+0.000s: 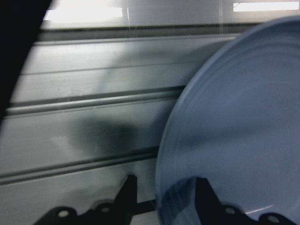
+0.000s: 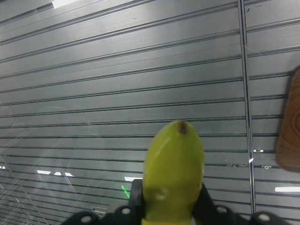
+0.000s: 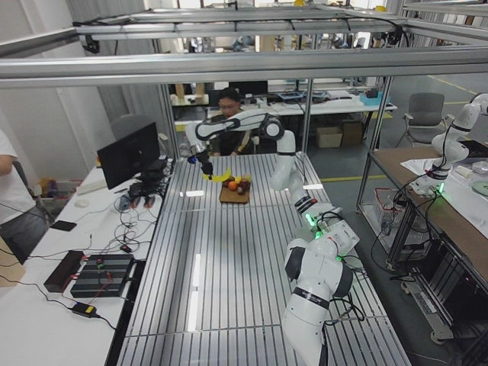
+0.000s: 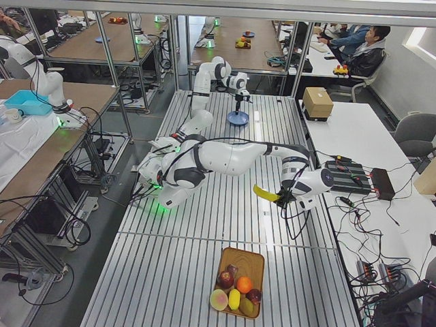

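My right gripper is shut on a yellow banana (image 2: 172,164), above the slatted table near a wooden tray of fruit (image 4: 253,266). The camera right view shows the banana (image 4: 266,193) raised left of the wrist. My left gripper stands open over the rim of a blue plate (image 1: 234,117), with its fingertips apart on either side of it; whether they touch it is unclear. In the camera right view, the plate (image 4: 238,118) is at the table's far end, under that gripper.
The slatted table (image 4: 157,272) has broad bare areas between plate and tray. A side desk (image 4: 364,129) carries a box, power units and cables. Metal frame posts and beams surround the workspace.
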